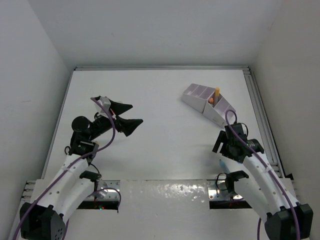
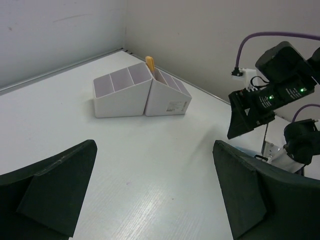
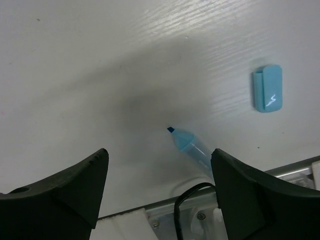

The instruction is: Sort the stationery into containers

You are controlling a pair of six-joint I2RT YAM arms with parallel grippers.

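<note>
A light blue marker (image 3: 192, 147) lies at the table's front right under my right gripper (image 1: 218, 145), which is open with nothing between its fingers. A small blue block-like item (image 3: 268, 88) lies nearby, to the right in the right wrist view. At the back right, the grey compartment containers (image 1: 196, 96) hold a yellow item (image 1: 217, 92) and an orange item (image 1: 211, 100). My left gripper (image 1: 130, 116) is open and empty above the left part of the table.
The middle and left of the white table (image 1: 155, 130) are clear. A metal rail edges the table, and a black cable lies by the marker at the front edge.
</note>
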